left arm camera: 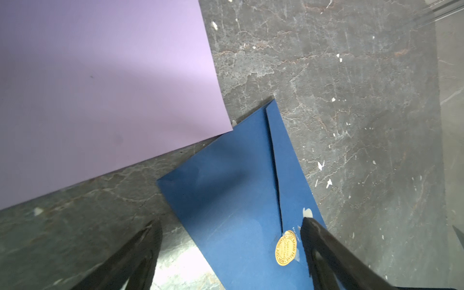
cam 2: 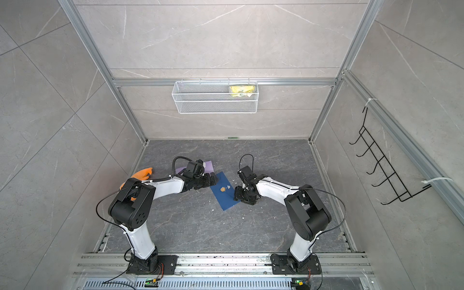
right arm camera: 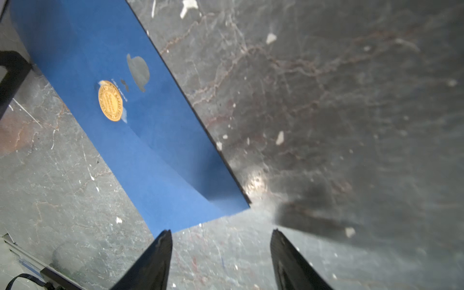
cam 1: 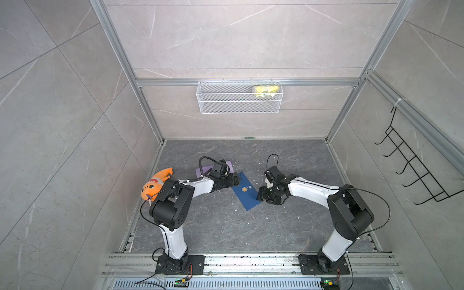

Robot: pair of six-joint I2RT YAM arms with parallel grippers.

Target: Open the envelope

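Note:
A dark blue envelope (cam 1: 247,198) with a gold seal (left arm camera: 285,247) and a torn patch lies flat on the floor between the arms. My left gripper (cam 1: 235,179) hangs over its upper end, fingers (left arm camera: 338,261) apart with nothing held, beside a pale lilac sheet (left arm camera: 101,96). My right gripper is just beyond the envelope's lower end, open, its fingers apart above bare floor at that end's edge, as the right wrist view shows.
An orange plush toy (cam 1: 153,186) sits at the left beside my left arm. A white wire basket (cam 1: 212,101) with a yellow packet is on the back wall, a black hook rack (cam 1: 410,164) on the right wall. The back and front floor are largely clear.

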